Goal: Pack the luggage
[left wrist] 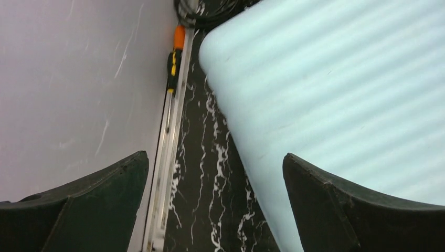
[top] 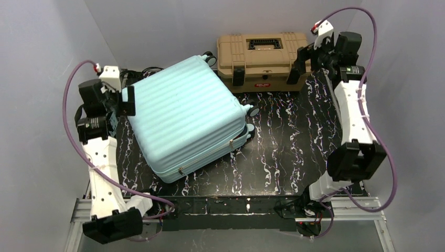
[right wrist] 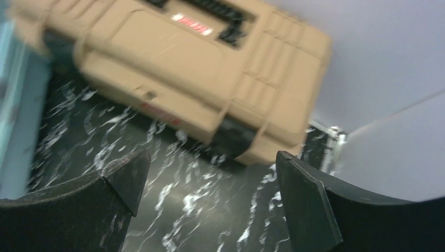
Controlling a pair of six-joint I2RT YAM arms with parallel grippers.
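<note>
A mint ribbed suitcase lies flat and askew on the black marbled floor, wheels to the right. A tan hard case sits along the back wall right of it. My left gripper hovers over the suitcase's left edge; in the left wrist view its fingers stand open beside the suitcase's corner. My right gripper is above the right end of the tan case, open with nothing between its fingers; the right wrist view shows the case, blurred.
A coil of black cable lies behind the suitcase. A screwdriver lies on the left edge rail, by the wall. Bare floor is free in front of the tan case, right of the suitcase. Grey walls enclose the sides and back.
</note>
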